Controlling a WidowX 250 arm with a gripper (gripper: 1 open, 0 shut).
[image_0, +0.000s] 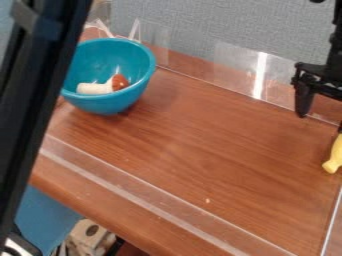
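Note:
My black gripper (321, 88) is at the right edge of the camera view, partly cut off, open above the wooden table (187, 160). A yellow object (334, 157) lies below it at the right edge, mostly out of frame. A turquoise bowl (115, 98) at the back left holds a white cylindrical item (92, 88) and an orange-red item (119, 81).
A clear panel and grey wall (214, 30) run along the back. The middle of the table is bare. My dark arm slants across the left edge, with clutter below the table at lower left.

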